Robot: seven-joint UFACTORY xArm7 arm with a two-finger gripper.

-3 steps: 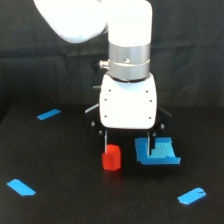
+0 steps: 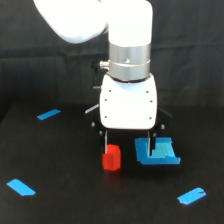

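Note:
A small red block (image 2: 112, 158) lies on the dark table in the middle of the camera view. Above the table hangs my gripper (image 2: 128, 143), its white hand pointing down and its dark fingers standing wide apart. One finger is close to the top of the red block, though contact is hard to judge against the dark background. The other finger is near the light-blue open box (image 2: 168, 160) on the right. No object shows gripped between the fingers.
Blue strips lie flat on the table: one at the back left (image 2: 48, 114), one at the front left (image 2: 20, 187) and one at the front right (image 2: 191, 196). The table in front of the block looks clear. A dark curtain (image 2: 195, 70) hangs behind.

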